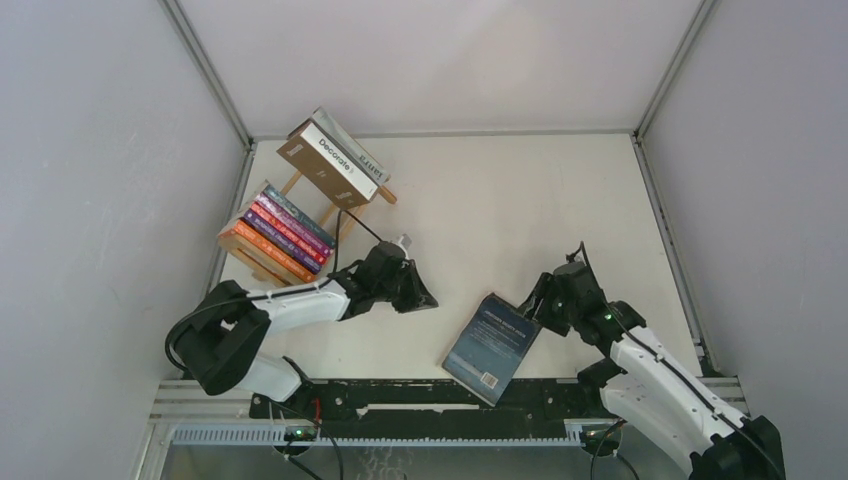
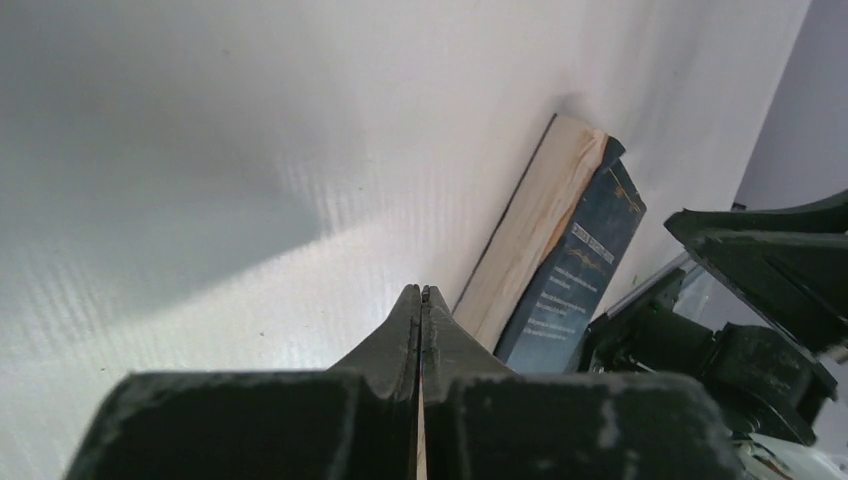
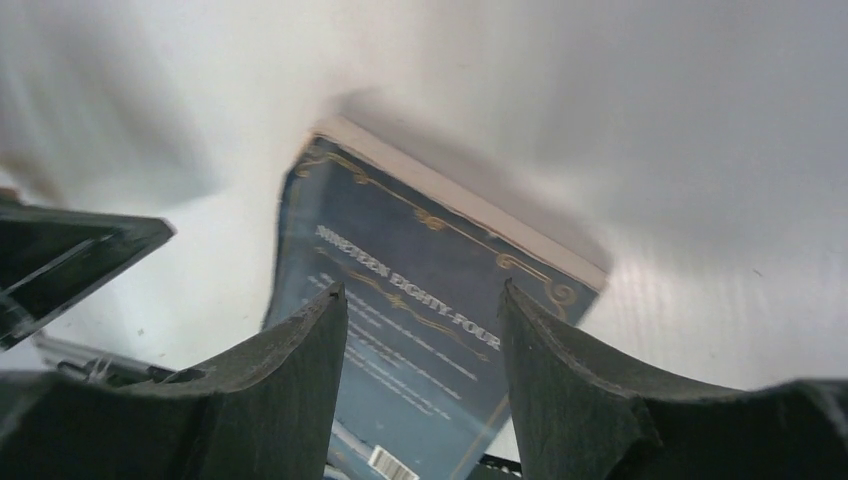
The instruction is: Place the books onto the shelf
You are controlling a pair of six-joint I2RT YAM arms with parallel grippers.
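Observation:
A dark blue book (image 1: 490,345), titled Nineteen Eighty Four, lies flat and slanted across the table's front edge. My left gripper (image 1: 434,302) is up and to the left of it in the top view, apart from it. In the left wrist view the left gripper's fingertips (image 2: 411,310) meet with nothing between them, and the book's page edge (image 2: 540,215) shows beyond. My right gripper is open over the book, whose cover (image 3: 400,290) shows between its spread fingers. The right gripper's tips sit near the book's upper right corner in the top view.
A wooden rack (image 1: 270,268) at the back left bears several upright coloured books (image 1: 282,230). Above it, a thick brown and white book (image 1: 328,164) and a grey one stand on wooden supports. The tabletop (image 1: 520,210) behind the blue book is clear.

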